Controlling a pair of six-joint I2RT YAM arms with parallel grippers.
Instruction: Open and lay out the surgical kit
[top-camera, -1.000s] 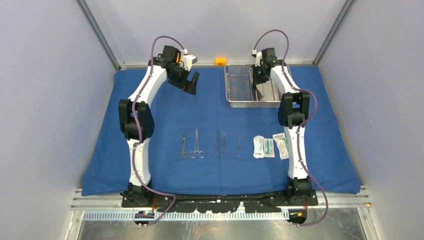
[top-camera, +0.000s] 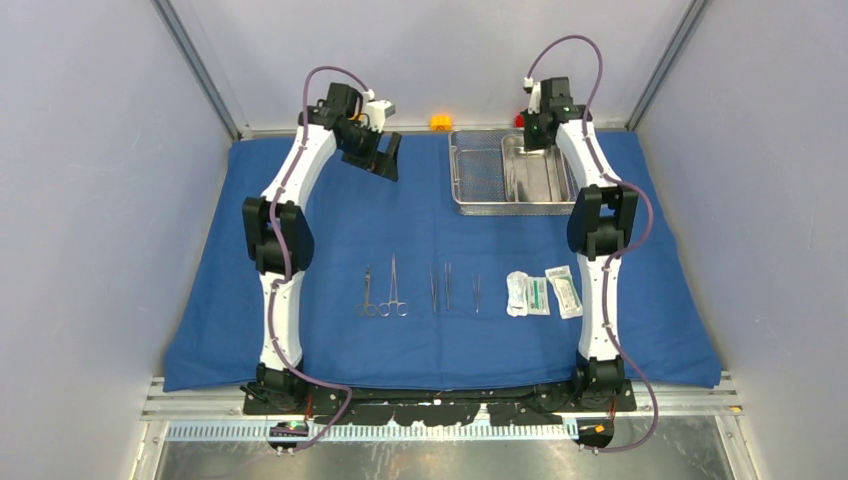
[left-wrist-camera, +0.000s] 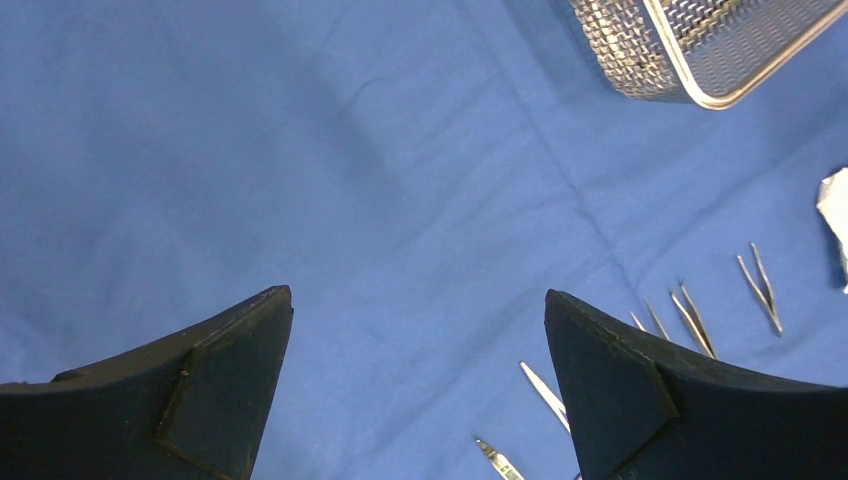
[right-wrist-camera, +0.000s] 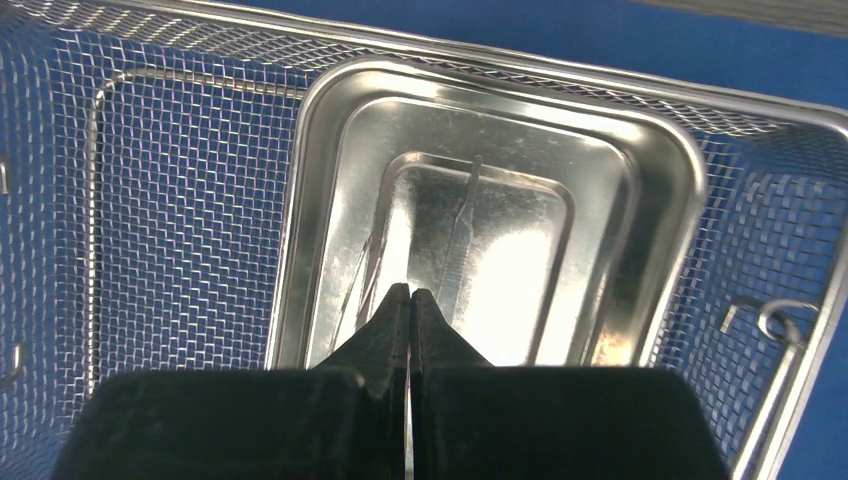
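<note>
The steel inner tray (right-wrist-camera: 320, 200) sits inside the wire mesh basket (top-camera: 480, 209). On its floor lie a thin steel instrument (right-wrist-camera: 352, 287) at the left and a flat scalpel-like handle (right-wrist-camera: 458, 250) in the middle. My right gripper hovers over the tray, its fingertips pressed together with nothing between them. The thin instrument is outside them, to their left in the right wrist view, its lower end hidden. Far to the left, my left gripper stands open and empty above the blue cloth (left-wrist-camera: 300, 180).
Ringed instruments (top-camera: 394, 300), several tweezers (top-camera: 447, 290) and paper packets (top-camera: 538, 296) lie in a row on the front cloth. A looped metal rod (right-wrist-camera: 780, 370) runs along the basket's right side. Bare cloth lies between basket and left gripper.
Down in the tray, the fingers of my right gripper closed without catching the thin steel instrument. My right gripper rose and shifted right and back. The left gripper moved slightly right and back, still open.
</note>
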